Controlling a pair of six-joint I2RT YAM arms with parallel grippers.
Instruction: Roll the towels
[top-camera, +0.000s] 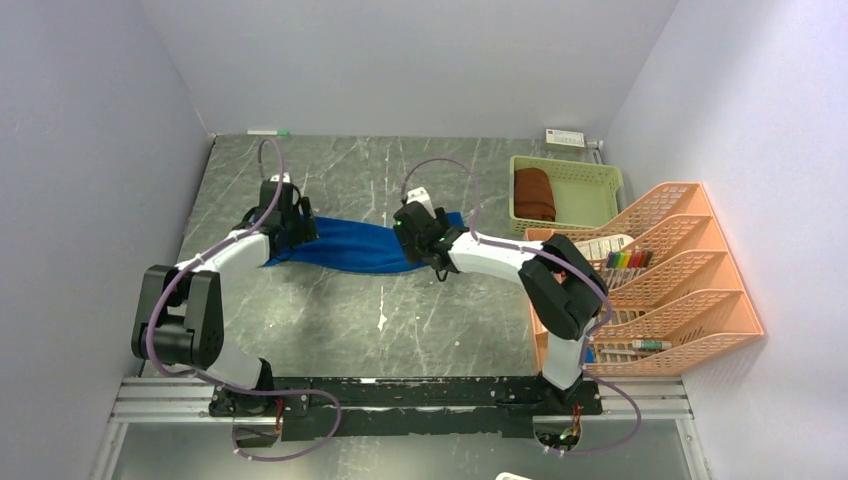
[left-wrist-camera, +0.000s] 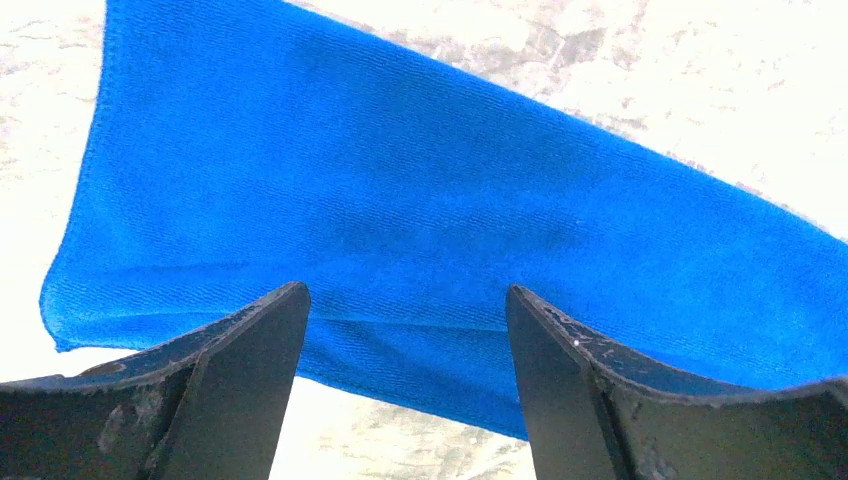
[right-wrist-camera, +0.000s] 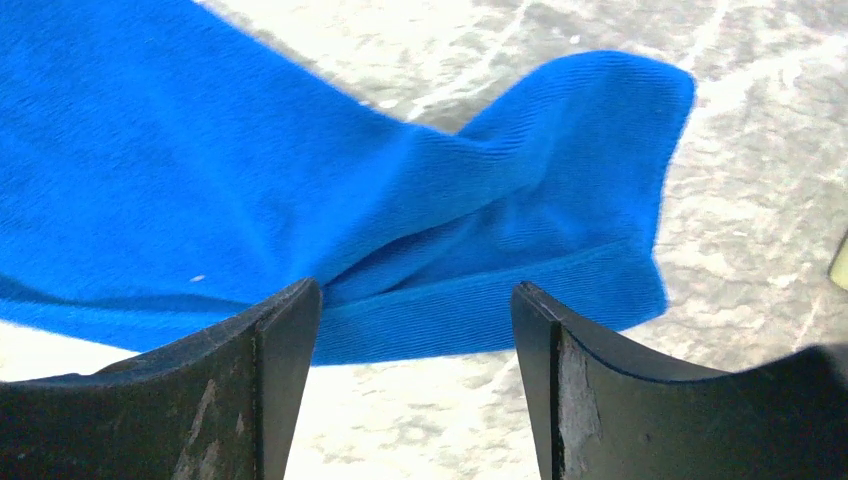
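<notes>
A blue towel (top-camera: 355, 245) lies stretched sideways across the table, folded lengthwise into a long strip. Over its left part my left gripper is open, its fingers (left-wrist-camera: 262, 345) apart with the near fold and a bit of the underlayer between them. Above the right part, my right gripper stands open too, the towel's near edge running between its fingertips. Near the right end (right-wrist-camera: 590, 150) the cloth is rumpled, with a diagonal crease and a raised top corner. In the top view, both grippers hide parts of the towel.
A green basket (top-camera: 600, 190) at the back right holds a rolled brown towel (top-camera: 534, 195). The orange rack (top-camera: 735, 310) with pens stands along the right side. Bare table (top-camera: 420, 330) lies in front of the blue towel.
</notes>
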